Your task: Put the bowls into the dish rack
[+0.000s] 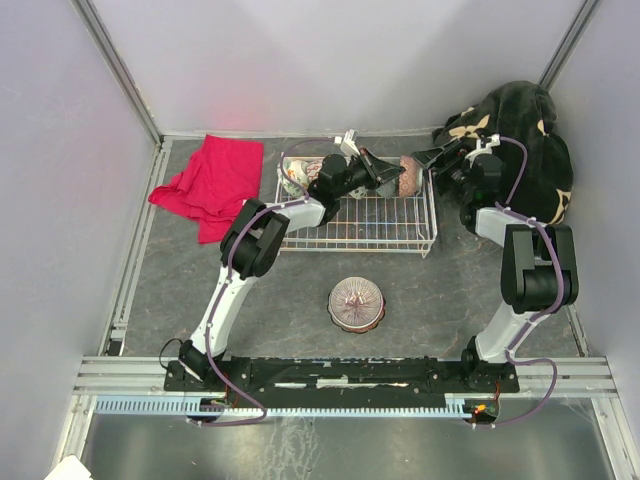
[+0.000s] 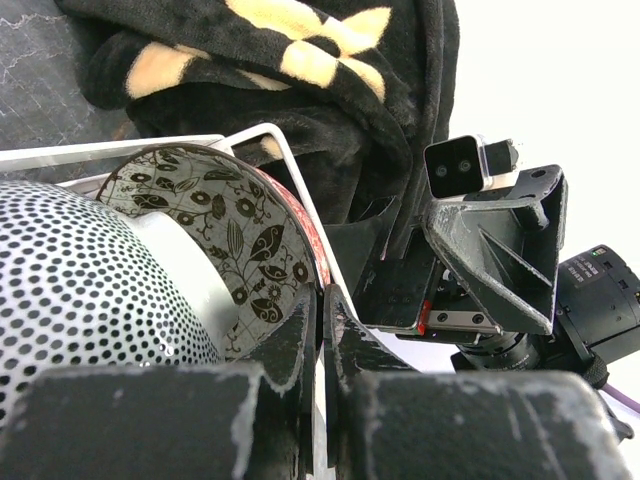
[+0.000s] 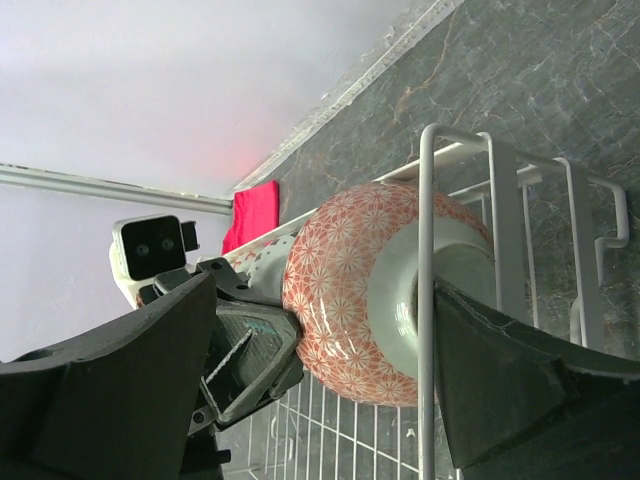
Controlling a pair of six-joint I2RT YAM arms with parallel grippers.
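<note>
A red-patterned bowl (image 1: pixel 409 177) stands on its side at the right end of the white dish rack (image 1: pixel 350 236). My left gripper is shut on its rim, beside the flower-printed inside (image 2: pixel 240 225). At the rack's right end is my right gripper (image 1: pixel 432 164). In the right wrist view its two dark fingers (image 3: pixel 520 390) stand apart, with the rack's end wire and the red bowl (image 3: pixel 345 290) seen between them; whether they clasp anything is unclear. Other bowls (image 1: pixel 297 174) stand in the rack's left part. One more bowl (image 1: pixel 356 304) lies upside down on the table.
Behind and right of the rack lies a bunched dark blanket (image 1: pixel 515 130), close to my right gripper. A red cloth (image 1: pixel 222 180) covers the back left. In the left wrist view a dark-dotted bowl (image 2: pixel 90 280) sits close by. The front table is mostly clear.
</note>
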